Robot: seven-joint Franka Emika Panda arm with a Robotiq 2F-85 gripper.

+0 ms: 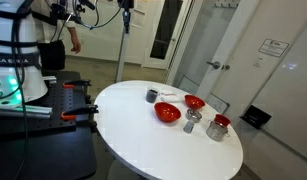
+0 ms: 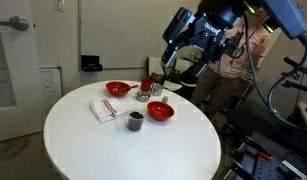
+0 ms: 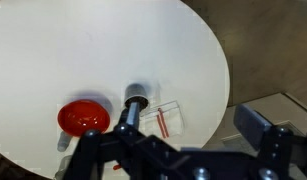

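Observation:
High above the white round table hangs my gripper, with its dark fingers spread wide along the bottom of the wrist view and nothing seen between them. A grey cup stands on the table below; its inside looks dark in exterior view 2. Beside it lies a white cloth with red stripes. A red bowl sits close by, and it shows at the lower left of the wrist view. The gripper touches none of these things.
Another red bowl stands farther along the table. Near it are a small silver container and a metal pot with something red at its top. Much of the tabletop is bare. A door and a whiteboard stand behind.

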